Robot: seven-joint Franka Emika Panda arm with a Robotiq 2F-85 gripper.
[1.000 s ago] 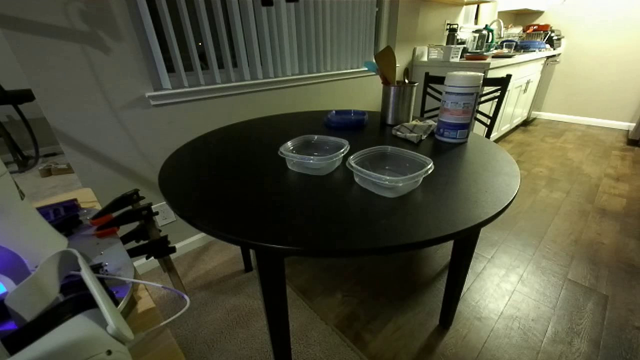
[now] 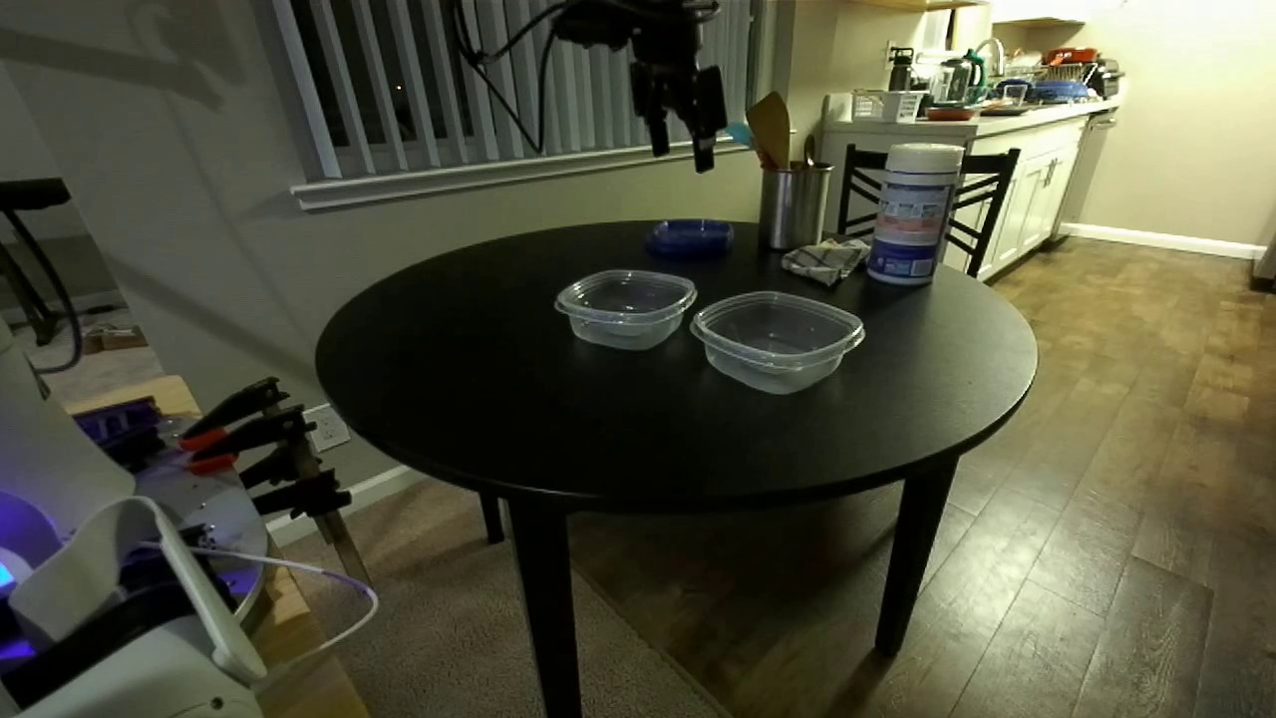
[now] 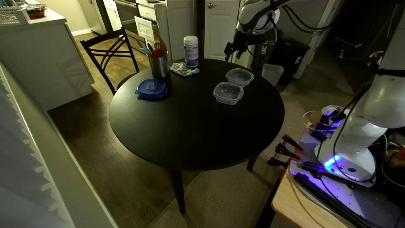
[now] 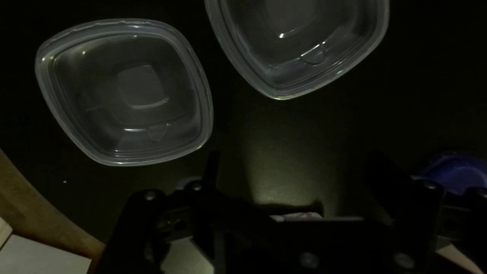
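Two clear plastic containers stand close together on the round black table (image 2: 574, 419). In exterior view 1, one container (image 2: 627, 309) sits left and farther back, the other container (image 2: 779, 341) right and nearer. A blue lid-like item (image 2: 690, 237) lies toward the back; from the other side this blue item (image 3: 152, 89) shows near the utensil holder. My gripper (image 2: 682, 158) hangs well above the tabletop, pointing down, its fingers apart and nothing between them. From the wrist, both containers (image 4: 132, 91) lie beyond the open gripper.
A metal utensil holder (image 2: 795, 205), a folded cloth (image 2: 825, 259) and a tall wipes canister (image 2: 915, 215) are grouped at the back right of the table. A black chair (image 3: 110, 57) stands behind. The table's left and front areas are clear.
My gripper has come down into exterior view 1, where only its tips showed at the top edge before, and has shifted right. The objects on the table have stayed put.
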